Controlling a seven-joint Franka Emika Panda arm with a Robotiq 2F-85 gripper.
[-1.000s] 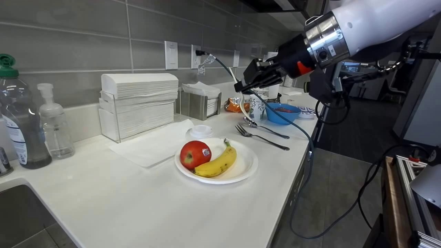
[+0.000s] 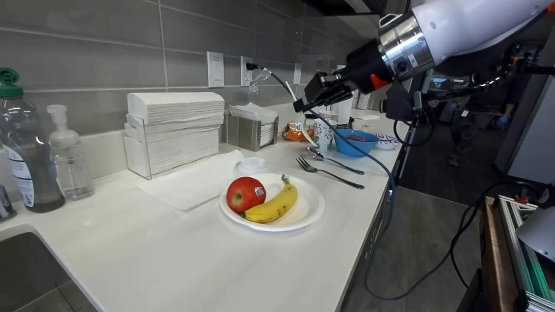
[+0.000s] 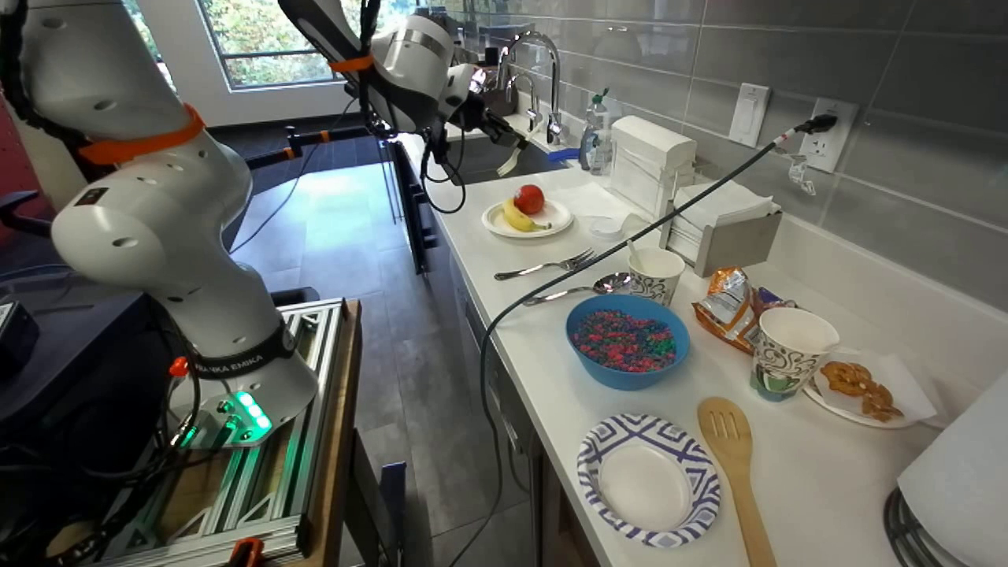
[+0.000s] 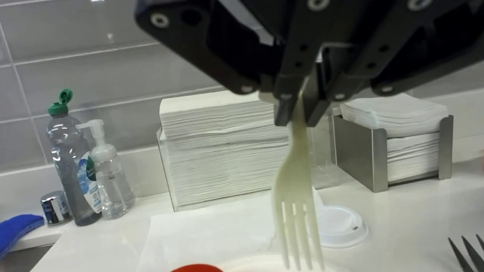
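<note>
A pale plastic fork [image 4: 297, 181] hangs tines down in the wrist view, its handle pinched by my gripper, which is shut on it. In exterior view 1 the gripper [image 2: 300, 104] is held well above the counter, with the fork [image 2: 308, 134] below its fingertips. A white plate [image 2: 307, 216] carries a red apple [image 2: 245, 195] and a yellow banana [image 2: 273, 205]. Behind the plate lie a metal fork [image 2: 333, 176] and a spoon [image 2: 335, 160]. The blue bowl [image 3: 626, 376] holds red, blue and green bits.
A dark cable [image 3: 586, 264] runs from the wall outlet across the counter. Paper towels [image 2: 177, 127], a napkin holder [image 2: 244, 131] and bottles [image 2: 26, 156] stand along the wall. Bare counter [image 2: 218, 260] lies in front of the plate; a sink [image 2: 31, 270] is at the left.
My gripper has shifted slightly left and up in exterior view 1, carrying the plastic fork. The plate, fruit and metal cutlery look unmoved.
</note>
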